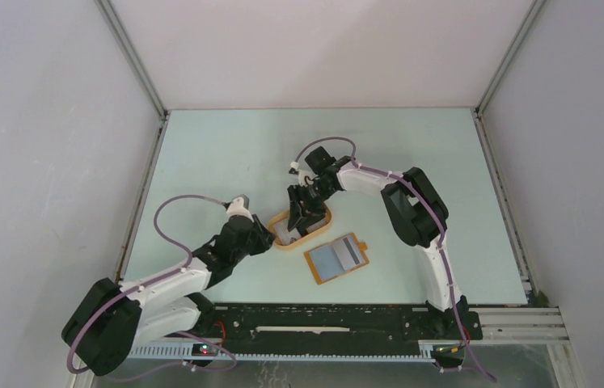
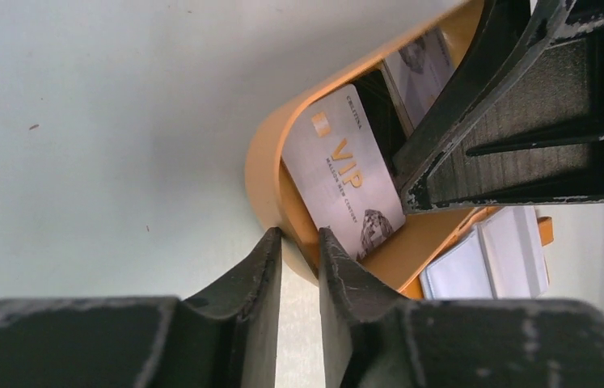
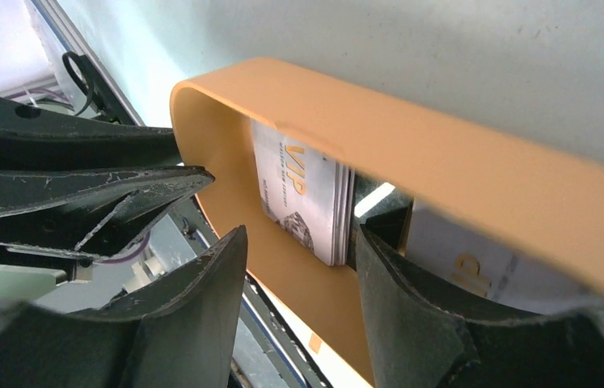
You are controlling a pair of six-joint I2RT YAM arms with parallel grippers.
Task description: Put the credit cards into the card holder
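Note:
The orange oval holder (image 1: 276, 242) sits mid-table. White VIP cards lean inside its end near my left gripper, also seen as a stack (image 3: 298, 194) in the right wrist view. My left gripper has its fingertips at the holder's end wall, which appears between them; whether it grips is unclear. My right gripper is part open inside the holder, fingertips near the VIP stack and a dark slot. Another pale card (image 3: 492, 263) lies to its right.
An orange board with grey panels (image 1: 336, 258) lies just below the holder on the table. Free table (image 1: 217, 145) surrounds them at the back and sides; side walls flank the table.

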